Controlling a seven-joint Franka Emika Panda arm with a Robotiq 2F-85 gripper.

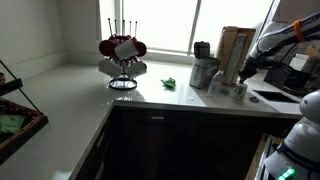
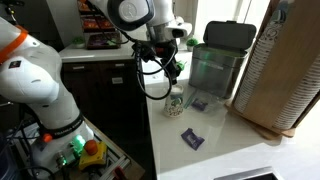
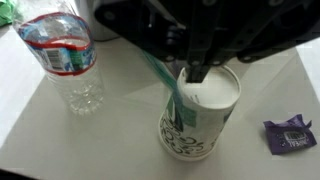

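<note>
A white paper cup with a dark and teal print (image 3: pixel 195 118) stands on the counter, its pale round top (image 3: pixel 212 90) facing up. My gripper is shut, its dark fingertips at the far edge of that top; nothing clearly shows between them. A teal strip (image 3: pixel 165 76) runs down beside the fingers, and I cannot tell what it belongs to. In exterior view 2 the cup (image 2: pixel 174 103) is directly below the gripper. Exterior view 1 has the cup (image 1: pixel 240 91) near the counter's right end, the arm reaching in from the right.
A clear water bottle (image 3: pixel 75 70) stands left of the cup. On the right lies a purple wrapper (image 3: pixel 290 135). A grey bin (image 2: pixel 216 68) and a tall brown cardboard piece (image 2: pixel 278 72) stand close by. Counter to the left is mostly clear, with a mug rack (image 1: pixel 122 60) and green item (image 1: pixel 168 82).
</note>
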